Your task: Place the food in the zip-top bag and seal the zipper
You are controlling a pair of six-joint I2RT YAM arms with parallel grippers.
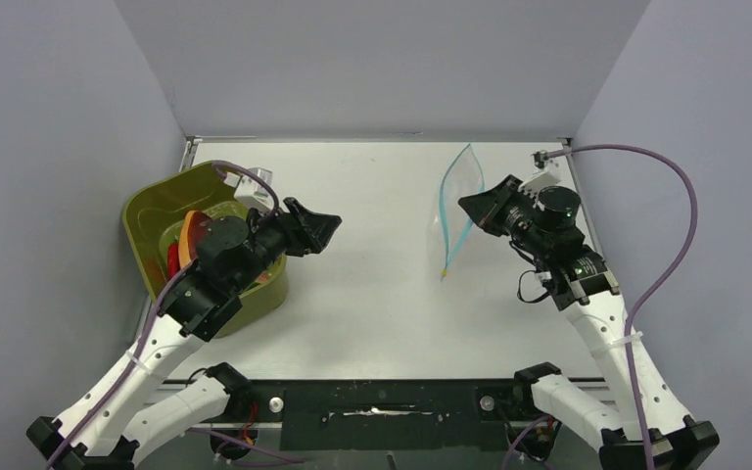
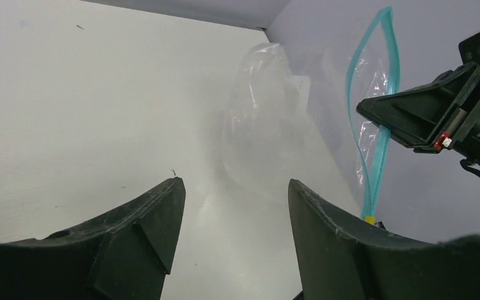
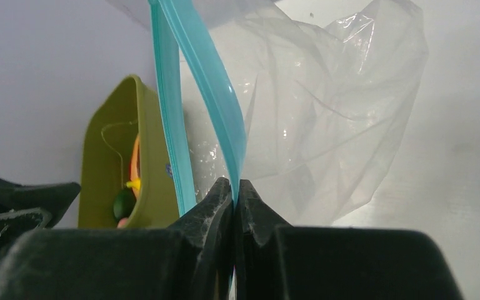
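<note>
A clear zip top bag (image 3: pixel 325 106) with a blue zipper strip hangs from my right gripper (image 1: pixel 465 204), which is shut on one side of its mouth. In the left wrist view the blue strip (image 2: pixel 355 69) forms a parted loop, and the clear body (image 2: pixel 259 125) droops below and to the left. My left gripper (image 1: pixel 333 230) stands open over the table, apart from the bag, with nothing between its fingers. Toy food shows in the bin, including an orange-rimmed piece (image 1: pixel 192 235) and a red piece (image 1: pixel 172 259); the left arm hides part of it.
The olive-green bin (image 1: pixel 142 220) stands at the table's left, beneath the left arm. Grey walls enclose the sides and back. Between the bin and the bag, the white table (image 1: pixel 372 294) is clear.
</note>
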